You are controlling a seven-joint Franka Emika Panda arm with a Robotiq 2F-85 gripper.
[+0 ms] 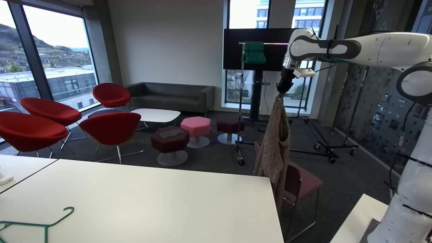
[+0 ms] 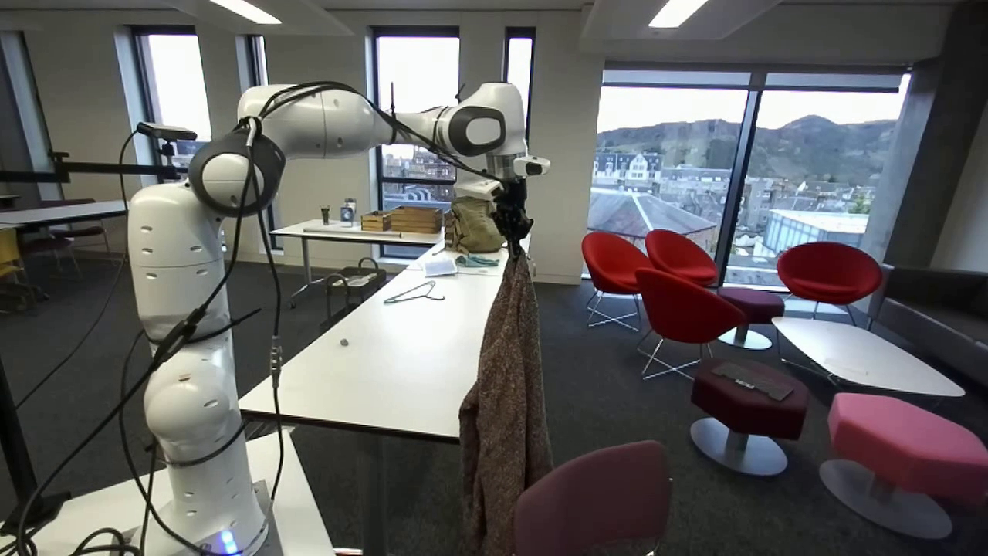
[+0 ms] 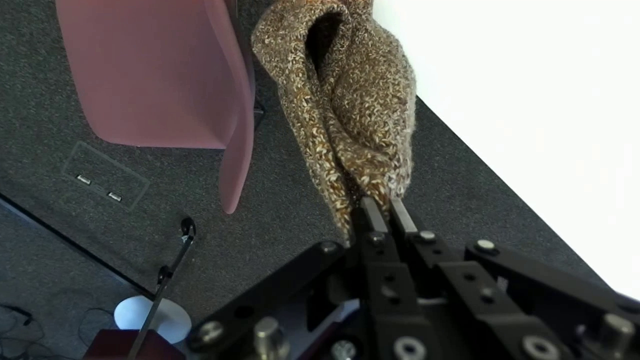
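A brown knitted garment (image 1: 274,141) hangs long and folded from my gripper (image 1: 281,95), which is shut on its top end. In exterior view 2 the garment (image 2: 507,398) drops past the near end of the white table, and its lower part is partly behind the chair back. The wrist view has the metal fingertips (image 3: 404,217) close together at the knit (image 3: 372,120), with a fold opening below them. A green hanger (image 1: 45,224) lies on the white table (image 1: 154,198), well away from the gripper.
A mauve chair (image 1: 303,180) stands close by the garment at the table's corner. Behind is a wheeled rail with several green hangers (image 1: 254,52). Stools (image 1: 196,126) and red armchairs (image 1: 111,127) occupy the floor further back. Much of the tabletop is clear.
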